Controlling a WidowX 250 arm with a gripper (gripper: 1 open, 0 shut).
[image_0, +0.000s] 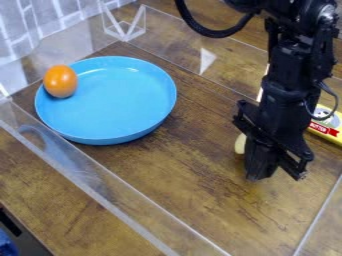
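Note:
The black gripper (262, 160) hangs low over the wooden table at the right, its fingers pointing down. A pale round object (241, 142) is mostly hidden behind it, just to the left of the fingers. Whether anything is between the fingertips is hard to see.
A blue plate (107, 100) lies at the left with an orange ball-like fruit (60, 81) by its rim. A yellow package (329, 126) lies right of the gripper. Clear plastic edges run along the left and top. The middle front of the table (160, 200) is clear.

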